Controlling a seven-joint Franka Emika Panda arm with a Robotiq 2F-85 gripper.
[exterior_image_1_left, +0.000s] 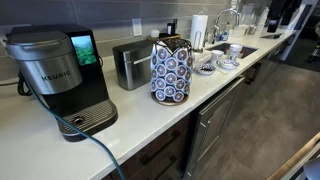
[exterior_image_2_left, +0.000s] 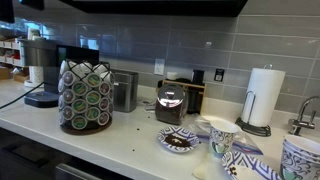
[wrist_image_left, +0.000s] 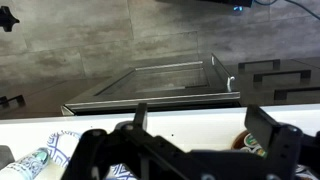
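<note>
My gripper is open in the wrist view, its two dark fingers wide apart over the white counter edge, with nothing between them. A pod carousel (exterior_image_1_left: 172, 72) full of coffee pods stands on the counter, right of a black and silver Keurig coffee maker (exterior_image_1_left: 62, 82). In exterior view 2 the same carousel (exterior_image_2_left: 86, 98) is at the left. Part of a round thing with a brown rim (wrist_image_left: 241, 141), probably the carousel, shows behind the right finger. Patterned plates (exterior_image_2_left: 178, 139) and patterned cups (exterior_image_2_left: 222, 138) sit farther along the counter.
A metal canister (exterior_image_1_left: 132, 64) and a glass jar stand near the tiled wall. A paper towel roll (exterior_image_2_left: 262, 98) is by the sink faucet (exterior_image_2_left: 303, 117). Bare counter (exterior_image_1_left: 135, 115) lies before the coffee maker. Below are an appliance front (wrist_image_left: 165, 82) and floor.
</note>
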